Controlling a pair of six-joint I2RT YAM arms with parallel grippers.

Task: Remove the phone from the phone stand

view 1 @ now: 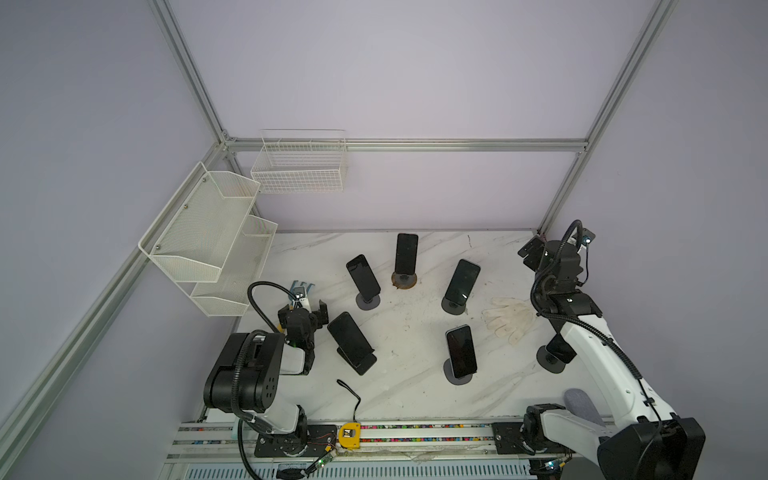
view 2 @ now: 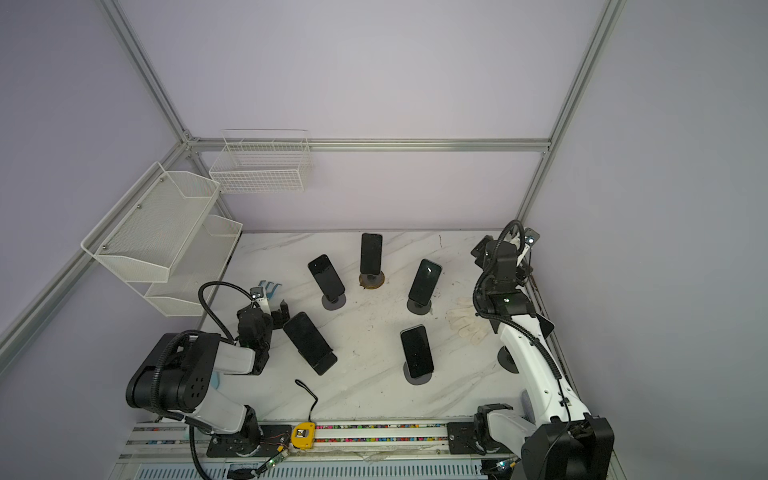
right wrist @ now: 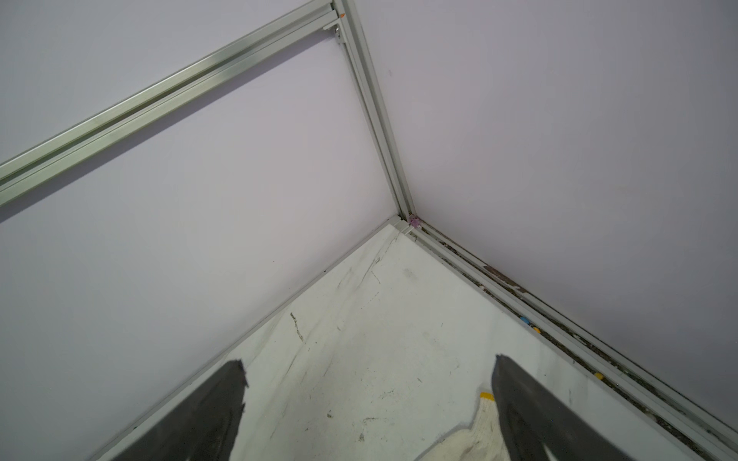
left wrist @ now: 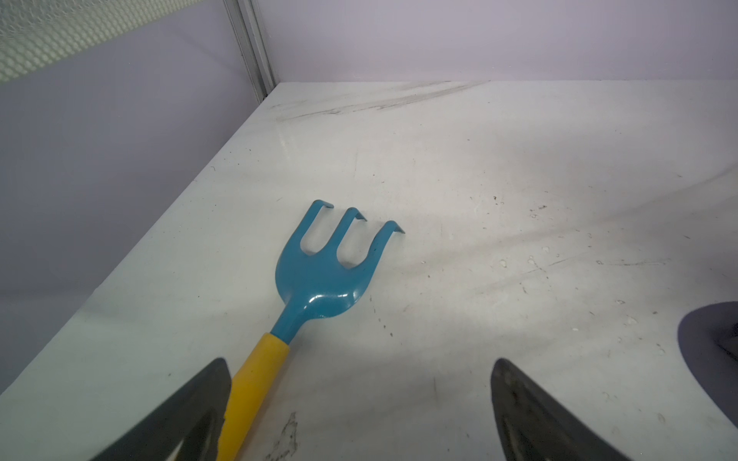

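Several dark phones rest tilted on round phone stands across the marble table. At the back are a phone (view 1: 406, 254), another phone (view 1: 363, 276) to its left and a third phone (view 1: 462, 281) to its right. Closer to the front stand a phone (view 1: 461, 350) and a large phone (view 1: 349, 336). At the far right one more phone (view 1: 562, 348), over a round stand base (view 1: 549, 361), is partly hidden behind my right arm. My left gripper is open and empty, left of the large phone. My right gripper is open and empty, raised near the back right corner.
A toy fork (left wrist: 323, 284) with a yellow handle lies before my left gripper. Pale gloves (view 1: 508, 320) lie right of centre. A yellow tape measure (view 1: 349, 435) sits at the front edge. White mesh shelves (view 1: 204, 232) hang left. The table's middle is clear.
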